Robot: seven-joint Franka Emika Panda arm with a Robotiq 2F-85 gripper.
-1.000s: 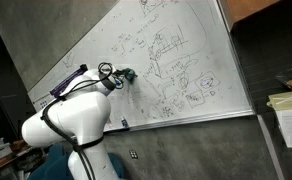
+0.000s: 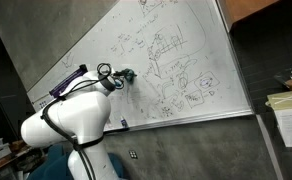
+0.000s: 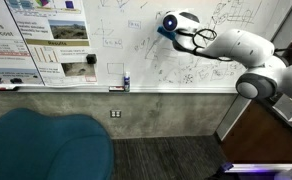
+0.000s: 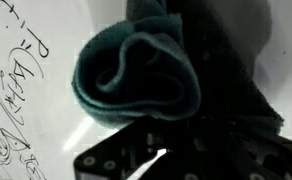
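A teal cloth (image 4: 136, 75), bunched and folded into a roll, fills the middle of the wrist view. My gripper is shut on it, its dark fingers at the bottom of that view. The cloth (image 2: 127, 75) shows as a small dark green patch against the whiteboard (image 2: 196, 60) in exterior view 1. In exterior view 2 a bit of blue-teal cloth (image 3: 166, 33) sticks out beside the gripper, close to the board. Whether the cloth presses on the board cannot be told. Black handwriting covers much of the board, and some lies left of the cloth in the wrist view.
A marker tray (image 3: 156, 91) runs along the board's lower edge, with a small bottle (image 3: 127, 80) standing on it. Posters (image 3: 61, 45) hang to the left. A teal chair (image 3: 46, 140) stands below them. Open floor (image 3: 166, 150) lies under the arm.
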